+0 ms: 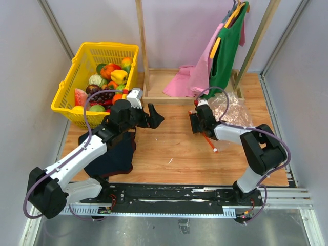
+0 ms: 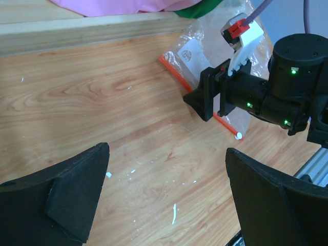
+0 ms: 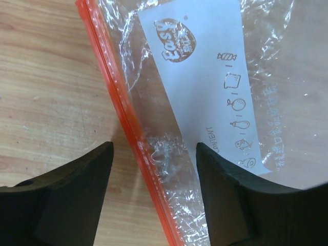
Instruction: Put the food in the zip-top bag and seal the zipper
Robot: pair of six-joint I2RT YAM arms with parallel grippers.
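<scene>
A clear zip top bag (image 1: 236, 111) with a red zipper edge lies flat on the right of the table. In the right wrist view the red zipper (image 3: 123, 107) runs between the two fingers of my right gripper, with a gap on either side; that gripper is part open. My left gripper (image 1: 155, 117) hangs open over the table left of the bag, with only bare wood showing between its fingers in the left wrist view. Food (image 1: 119, 77) fills the yellow basket (image 1: 74, 84) at the back left.
A wooden clothes rack (image 1: 169, 82) with pink and green garments (image 1: 228, 54) stands at the back. Dark folded cloth (image 1: 110, 159) lies under the left arm. Between the two grippers the tabletop (image 1: 164, 148) is open apart from tiny white scraps.
</scene>
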